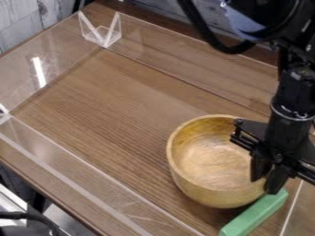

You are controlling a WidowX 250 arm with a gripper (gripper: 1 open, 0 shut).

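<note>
My gripper [263,162] reaches in from the right, shut on the right rim of a yellow-tan bowl [193,159]. The bowl stands in the lower middle right of the camera view. Beside and partly under the bowl's lower right edge lies a green bar-shaped object [250,219]. The fingertips are dark and partly hard to make out against the bowl.
A wooden table [105,115] fills most of the view, with a wide clear area to the left and back. A small clear plastic V-shaped piece [102,28] stands at the back left. A black cable arches over the top right.
</note>
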